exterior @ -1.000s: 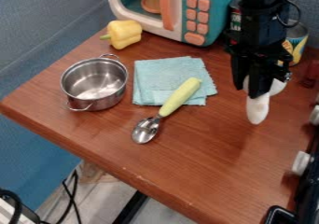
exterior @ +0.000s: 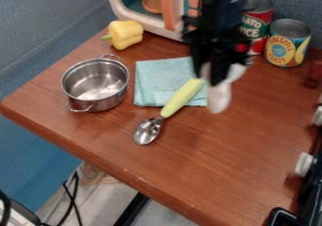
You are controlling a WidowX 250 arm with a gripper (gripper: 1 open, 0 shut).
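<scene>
The black gripper [exterior: 217,70] hangs over the right part of the folded light blue cloth [exterior: 164,79], blurred, with a white piece at its lower end; I cannot tell whether it is open or shut. A spoon with a pale yellow-green handle [exterior: 182,98] lies across the cloth, its metal bowl [exterior: 149,130] on the wood. A steel pot [exterior: 92,85] stands to the left.
A yellow pepper-like object [exterior: 123,33] and a toy microwave [exterior: 147,4] are at the back. Two cans [exterior: 287,43] and a small red bottle [exterior: 312,74] stand back right. The front of the wooden table [exterior: 208,173] is clear.
The gripper has moved left and up, from the right side of the table to over the cloth, uncovering the cans and now covering part of the microwave.
</scene>
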